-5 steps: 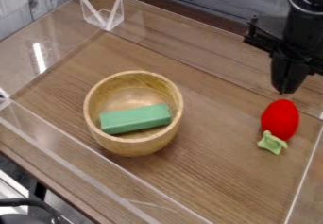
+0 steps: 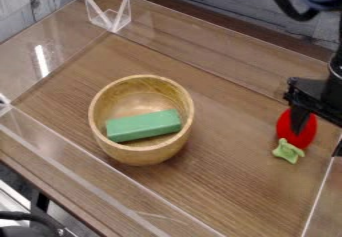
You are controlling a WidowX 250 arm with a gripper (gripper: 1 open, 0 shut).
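A red oval object point(image 2: 298, 128) lies on the wooden table at the right, with a small pale green piece point(image 2: 287, 151) just in front of it. My dark gripper point(image 2: 310, 109) is lowered from the upper right over the back part of the red object, its fingers open around it or just above it; whether they touch cannot be told. A wooden bowl point(image 2: 100, 106) at the left holds a green block point(image 2: 142, 125).
The wooden table point(image 2: 201, 41) is mostly clear in the middle and at the back. A transparent object point(image 2: 114, 6) stands at the back left.
My gripper has come down and toward the front right, from above and behind the red object to right over it. The objects on the table look unmoved.
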